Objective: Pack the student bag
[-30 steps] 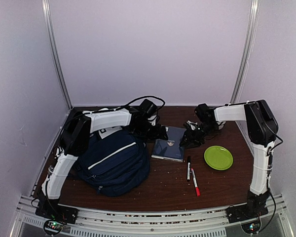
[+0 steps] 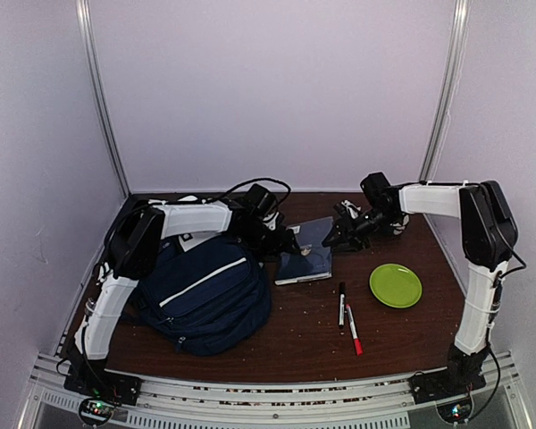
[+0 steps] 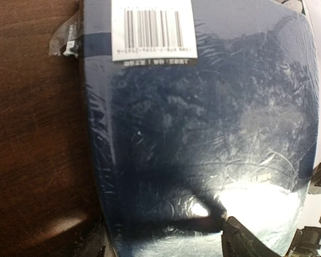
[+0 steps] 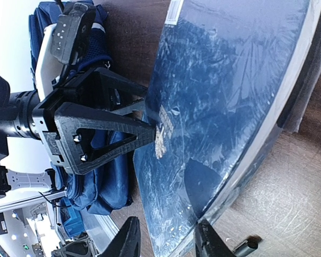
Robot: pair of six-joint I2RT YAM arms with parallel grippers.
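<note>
A plastic-wrapped dark blue book with a barcode label sits right of the navy backpack, its right side tilted up from the table. My left gripper stands open at the book's left side, its fingers close over the cover. My right gripper is at the book's raised right edge; in the right wrist view its fingers are apart, with the edge by the right finger. Whether it grips the edge is unclear.
A green plate lies at the right. A black marker and a red marker lie in front of the book. The front centre of the table has free room.
My right gripper has risen and moved slightly back, and the book's right side has lifted and shifted with it. The left arm has moved only slightly.
</note>
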